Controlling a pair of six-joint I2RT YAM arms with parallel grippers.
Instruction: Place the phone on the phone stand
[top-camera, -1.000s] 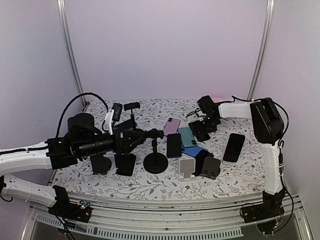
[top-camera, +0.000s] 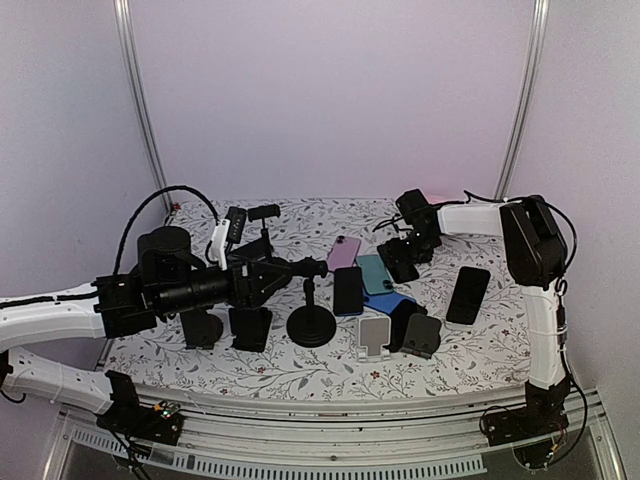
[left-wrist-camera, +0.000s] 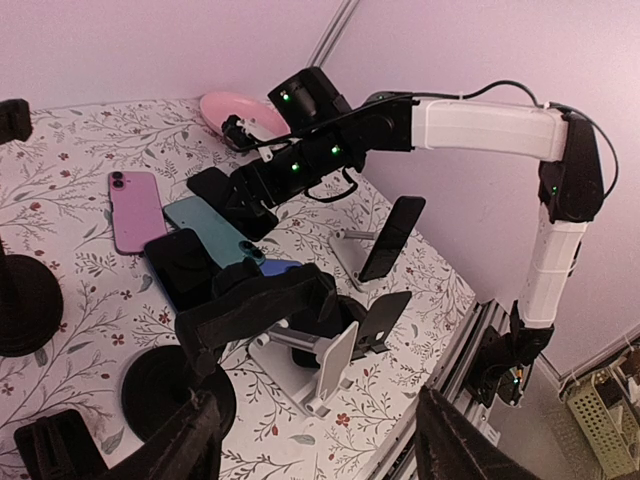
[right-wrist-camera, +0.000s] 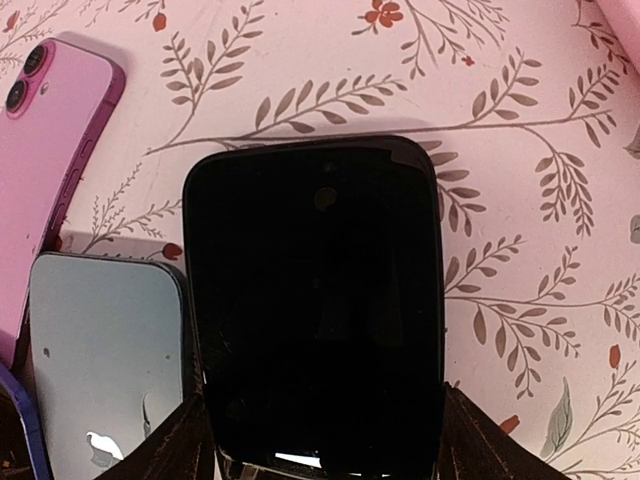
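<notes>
A black phone lies flat on the floral table, screen side up. My right gripper has its fingers on both sides of the phone's near end, its fingers part open; whether they touch the edges I cannot tell. From above, the right gripper covers part of this phone. A white phone stand stands near the front, with a dark stand beside it. Another stand with a dark panel is to the right. My left gripper hangs open above the table, nothing held.
A teal phone lies close along the black phone's left side. Farther left are a pink phone and another black phone. Black round-based stands fill the left-centre near my left arm. Bare table lies at the right front.
My right gripper has shifted very slightly at the black phone. The left arm and the objects look unmoved.
</notes>
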